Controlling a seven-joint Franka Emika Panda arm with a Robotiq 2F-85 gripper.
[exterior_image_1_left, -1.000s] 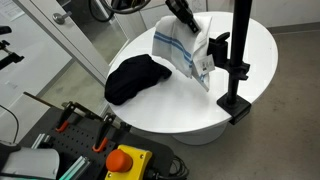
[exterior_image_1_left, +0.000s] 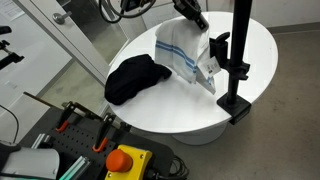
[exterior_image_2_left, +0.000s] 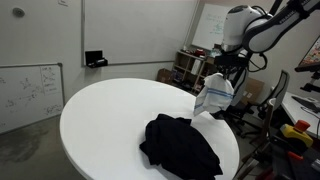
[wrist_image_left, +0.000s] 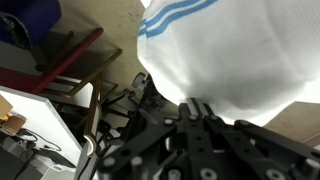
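A white towel with blue stripes (exterior_image_1_left: 182, 48) hangs from my gripper (exterior_image_1_left: 201, 24) over the right part of the round white table. Its lower end reaches down near the tabletop beside a black post. In exterior view 2 the towel (exterior_image_2_left: 214, 94) hangs at the table's far right side, below the arm. The wrist view shows the towel (wrist_image_left: 225, 55) spread across the upper right, running up to the shut fingertips; the exact pinch is hard to make out. A crumpled black cloth (exterior_image_1_left: 136, 79) lies apart from it on the table, nearer the front in exterior view 2 (exterior_image_2_left: 180, 147).
The round white table (exterior_image_1_left: 165, 115) has bare room around the black cloth. A black post (exterior_image_1_left: 238, 60) with a clamp stands at its edge. A yellow box with a red button (exterior_image_1_left: 124, 161) is outside the table, at the front.
My gripper has shifted slightly to the right in exterior view 1, and the towel's upper part has moved with it. The black cloth has stayed in place.
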